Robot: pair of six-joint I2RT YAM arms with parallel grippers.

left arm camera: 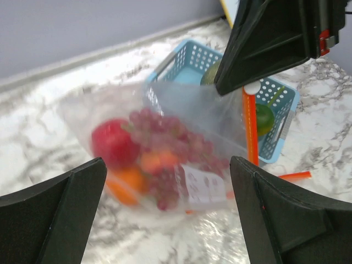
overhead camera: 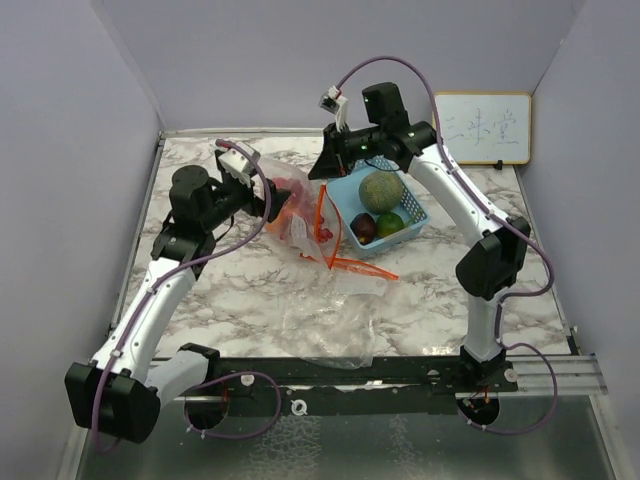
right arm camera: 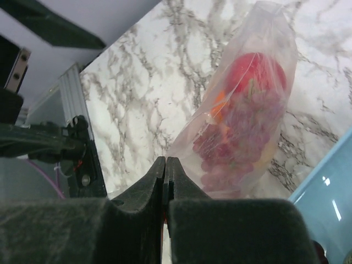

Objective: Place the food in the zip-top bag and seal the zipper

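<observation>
The clear bag (overhead camera: 295, 225) holds grapes (left arm camera: 173, 137), a red round fruit (left arm camera: 115, 143) and an orange fruit (left arm camera: 126, 184). Its orange zipper edge hangs upright under my right gripper (overhead camera: 328, 160), which is shut at the bag's top; in the right wrist view the film runs to its fingertips (right arm camera: 168, 165). My left gripper (overhead camera: 255, 185) stands open above the bag's left side, with nothing gripped between its fingers.
A blue basket (overhead camera: 405, 230) with a melon, a dark red fruit and a green fruit sits right of the bag. Flat empty bags (overhead camera: 330, 325) lie in front. A whiteboard (overhead camera: 482, 125) stands at the back right.
</observation>
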